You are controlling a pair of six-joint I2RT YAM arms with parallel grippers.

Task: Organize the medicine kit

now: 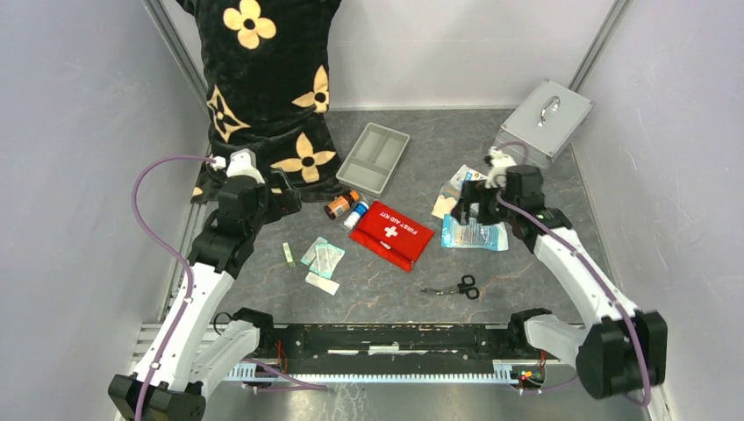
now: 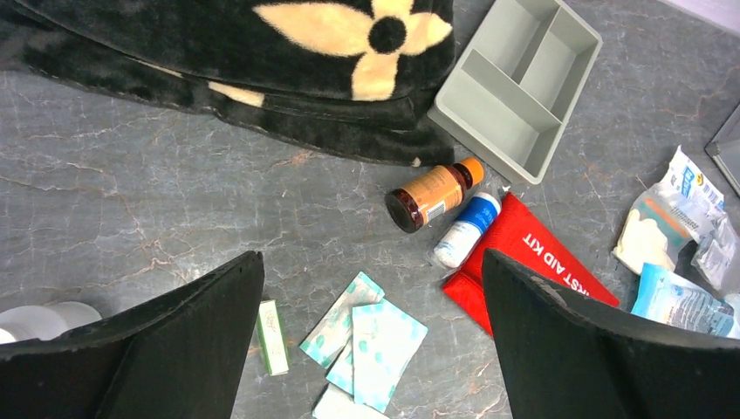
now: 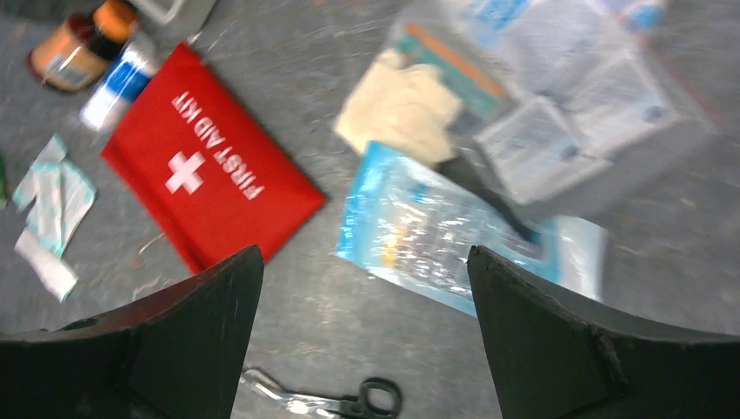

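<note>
Both my left gripper and my right gripper stand open, nothing between their fingers. A red first aid kit pouch (image 1: pixel 392 235) lies mid-table, with a white-capped bottle (image 2: pixel 469 230) at its upper left and a brown orange-capped bottle (image 2: pixel 434 194) beside that. My right gripper hangs over a blue-and-white packet (image 3: pixel 419 231) and a clear bag of supplies (image 3: pixel 558 113). Scissors (image 1: pixel 452 288) lie near the front. At left are several dressing packets (image 1: pixel 323 257), a white packet (image 1: pixel 322 283) and a small green-edged stick (image 1: pixel 289 254).
An empty grey divided tray (image 1: pixel 374 158) rests at the back, touching a black flowered blanket (image 1: pixel 272 114). The closed silver case (image 1: pixel 544 123) stands at back right. Bare table lies between tray and case.
</note>
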